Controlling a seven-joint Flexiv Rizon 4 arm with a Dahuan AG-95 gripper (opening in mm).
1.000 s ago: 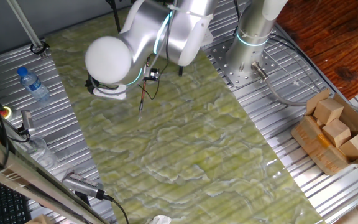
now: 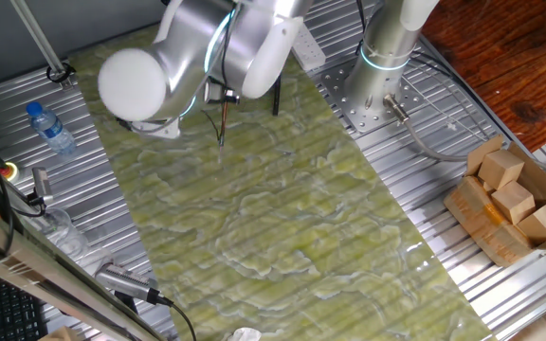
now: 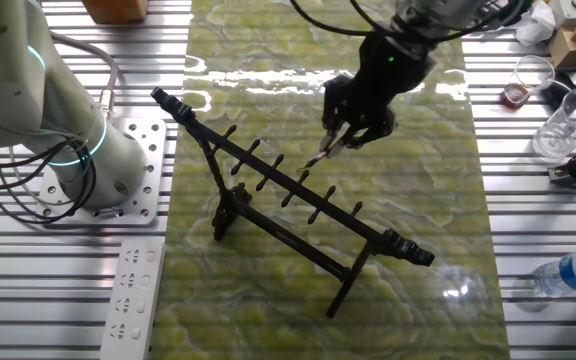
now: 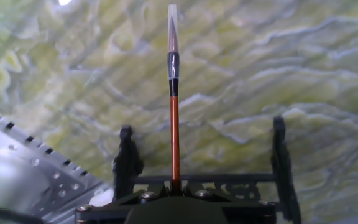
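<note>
In the wrist view, a brush (image 4: 174,134) with an orange handle and a pale, pointed tip stretches straight out from my gripper, which is shut on its handle end. A black rack (image 3: 288,185) with a row of short pegs stands on the green marbled mat. From the second exterior view, my gripper (image 3: 346,140) hangs beside the rack's top bar, on the peg side. Whether anything touches the bar cannot be told. The brush (image 2: 223,123) shows below the arm in the first exterior view, where the arm covers most of the rack and the fingers.
The green mat (image 2: 263,246) is clear across its middle and front. A cardboard box (image 2: 491,227) with wooden blocks lies at the right. A water bottle (image 2: 52,129) stands left of the mat, and a power strip (image 3: 133,300) lies near the arm's base.
In the first exterior view, my arm has shifted left and toward the top of the picture, carrying the brush away from the mat's middle. The rest of the table looks the same.
</note>
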